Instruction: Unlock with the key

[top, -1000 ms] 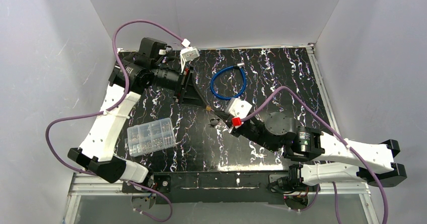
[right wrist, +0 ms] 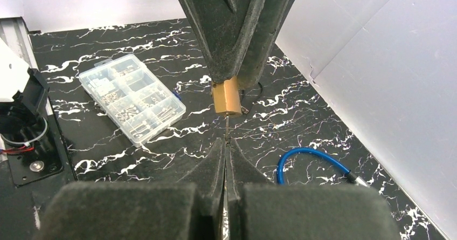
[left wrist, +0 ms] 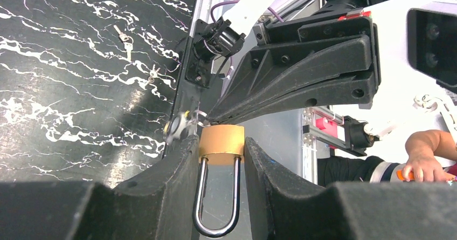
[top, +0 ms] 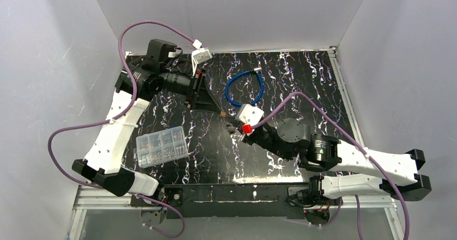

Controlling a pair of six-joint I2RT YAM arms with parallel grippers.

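A brass padlock (left wrist: 221,140) is gripped in the air by my left gripper, its steel shackle (left wrist: 235,197) lying between the fingers. In the right wrist view, the padlock's lower face points toward my right gripper, shut on a thin key. The key's narrow blade (right wrist: 227,123) spans the small gap between fingertips and padlock. Whether its tip sits inside the keyhole or only touches the face cannot be told. A blurred round trinket (left wrist: 181,125) appears to hang by a ring from the key.
A clear compartment box (top: 161,146) of small parts stands at the table's left. The blue hose (top: 230,84) lies curved toward the back. Loose keys (left wrist: 125,40) rest on the black marbled table. Tabletop with a few small things on it lies beneath both grippers.
My right gripper's body has shifted slightly left in the top view, while its tips stay close to the padlock. The left arm has hardly moved.
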